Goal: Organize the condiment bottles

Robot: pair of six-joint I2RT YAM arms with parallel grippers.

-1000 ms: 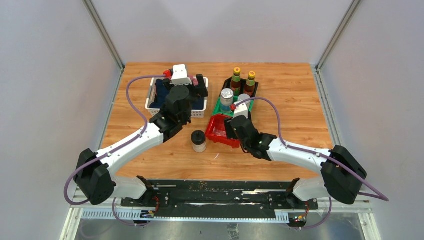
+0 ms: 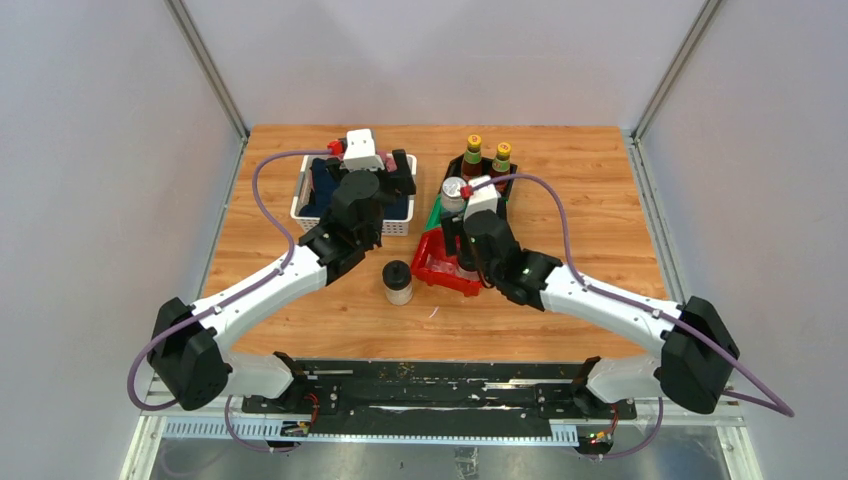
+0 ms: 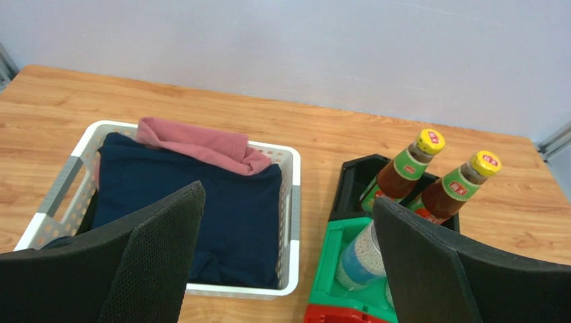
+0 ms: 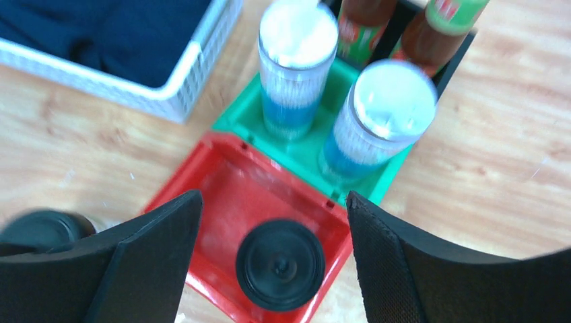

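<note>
A black-lidded jar [image 2: 397, 283] stands on the bare table, left of the red bin [image 2: 431, 268]. Another black-lidded jar [image 4: 281, 265] sits inside that red bin, toward its right side. Two silver-lidded jars, one left [image 4: 296, 67] and one right [image 4: 377, 124], stand in the green bin [image 4: 232, 120]. Two yellow-capped sauce bottles [image 3: 402, 169] lean in the black bin [image 3: 350, 187] behind. My right gripper is above the red bin, fingers spread, clear of the jar below. Above the white basket, my left gripper is open and empty.
A white basket [image 3: 292, 222] holding dark blue and pink cloth [image 3: 195, 145] stands at the back left. Table to the right of the bins [image 2: 590, 220] is clear.
My right gripper has risen and moved slightly back, toward the green bin, and its fingers have spread. The left arm and the jar on the table have not moved.
</note>
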